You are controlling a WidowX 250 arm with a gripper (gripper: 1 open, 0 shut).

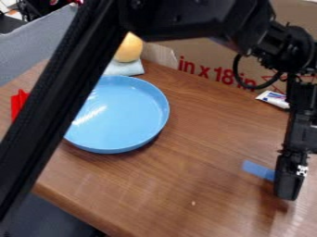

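Observation:
My gripper (288, 185) points down at the right side of the wooden table, low over it beside a strip of blue tape (258, 170); it is shut, and nothing shows between its fingers. A light blue plate (118, 114) lies on the left of the table, apart from the gripper.
A red object (19, 100) sits at the left edge, partly behind the arm. A yellow round object (129, 48) and a light blue cloth (124, 68) are at the back, with a cardboard box (198, 58) and a white tube (273, 98). The table's middle is clear.

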